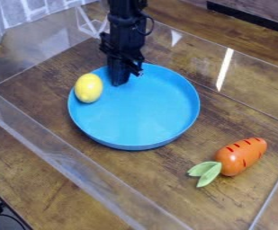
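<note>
A round blue plate [141, 112] sits on the wooden table. A yellow egg-shaped object [88, 88] rests on its left part. The dark gripper [120, 68] hangs over the back rim of the plate, right of and behind the yellow object. It looks shut, with nothing visible between its small fingers.
An orange toy carrot [239, 156] with green leaves lies at the lower right of the wooden table [237, 99]. Clear plastic edging runs along the left and front. The table right of the plate is mostly bare.
</note>
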